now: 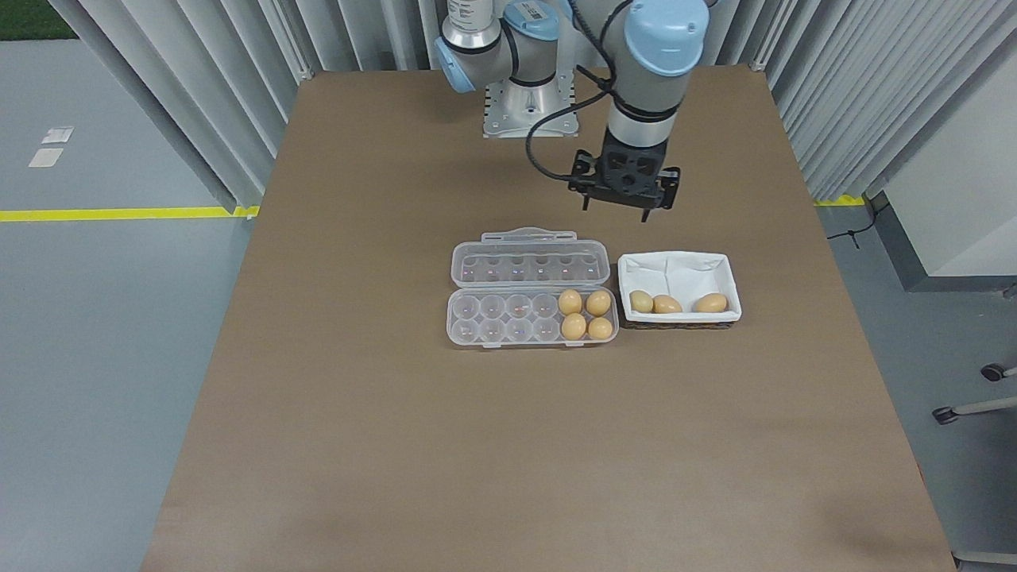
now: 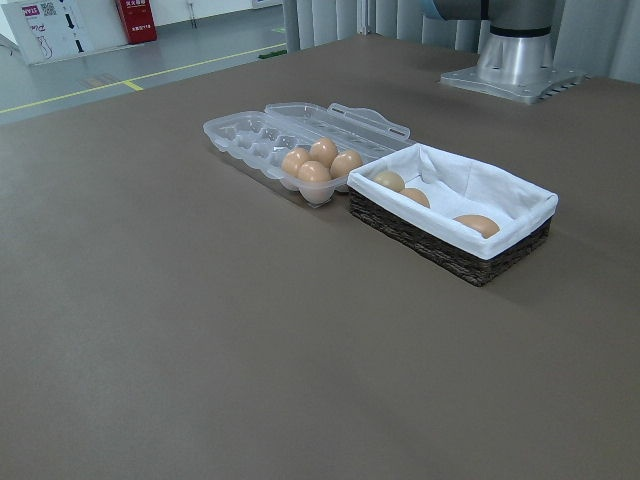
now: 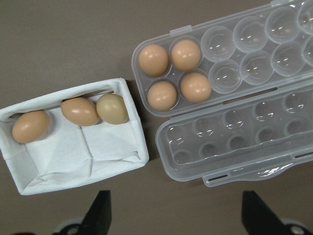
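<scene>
A clear plastic egg carton (image 1: 505, 324) lies open on the table, four brown eggs (image 3: 186, 55) clustered at the end nearest the basket. Beside it, the cloth-lined wicker basket (image 1: 678, 267) holds three eggs (image 3: 80, 111). My gripper (image 1: 615, 208) hangs empty above the table, behind the carton and basket in the front view. In the wrist view its two black fingers stand wide apart at the bottom edge, open, with only table between them.
The brown table (image 1: 534, 448) is clear in front and to both sides of the containers. The arm's base plate (image 2: 510, 88) is at the back edge. Curtains line the area behind.
</scene>
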